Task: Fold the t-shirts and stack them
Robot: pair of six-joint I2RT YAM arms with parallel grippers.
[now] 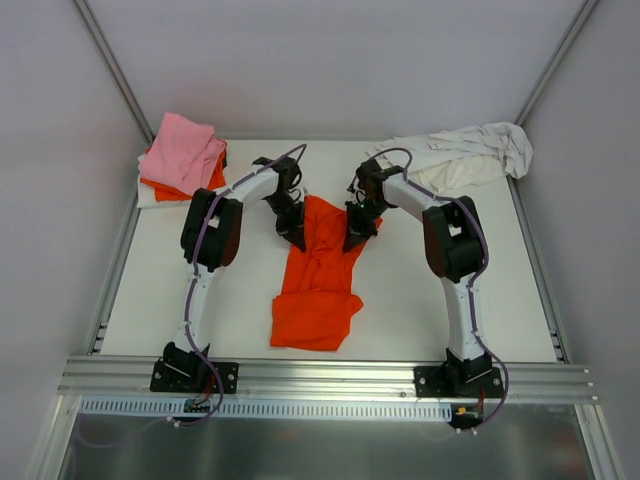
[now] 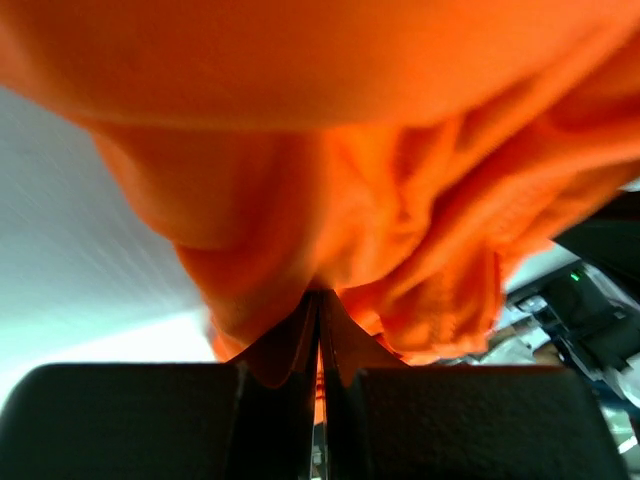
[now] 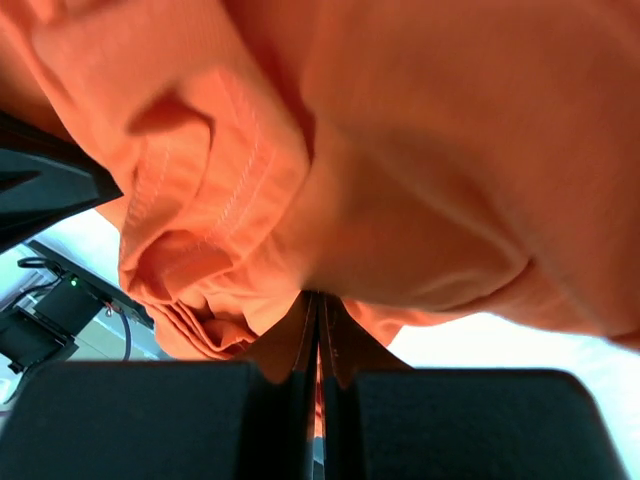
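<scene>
An orange T-shirt [image 1: 312, 318] lies in the middle of the table, its near part folded flat, its far part bunched between both grippers. My left gripper [image 1: 300, 243] is on the shirt's far left part; in the left wrist view its fingertips [image 2: 305, 325] are shut, pressed into orange folds. My right gripper [image 1: 352, 242] is on the right side; in the right wrist view its fingertips [image 3: 300, 325] are also shut in the cloth. How much fabric is between either pair of fingers is hidden.
A folded stack of pink and orange shirts [image 1: 182, 152] lies at the back left. A heap of white cloth [image 1: 475, 150] lies at the back right. The table [image 1: 445, 220] is bare at both sides.
</scene>
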